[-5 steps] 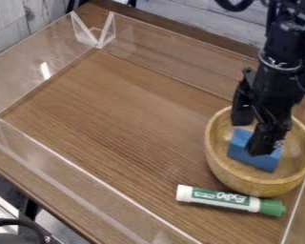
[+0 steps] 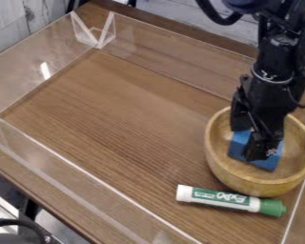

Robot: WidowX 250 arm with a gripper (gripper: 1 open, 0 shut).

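Observation:
A wooden bowl (image 2: 229,170) sits at the right of the table with a blue block (image 2: 270,151) in it. My black gripper (image 2: 254,143) reaches down into the bowl over the block, its fingers partly covering it. Whether the fingers touch or hold the block I cannot tell.
A green and white tube (image 2: 229,199) lies in front of the bowl. The wooden table (image 2: 104,124) is clear across the middle and left, with clear plastic brackets along its far and left edges.
My gripper has moved slightly down into the bowl, its fingers now covering more of the blue block.

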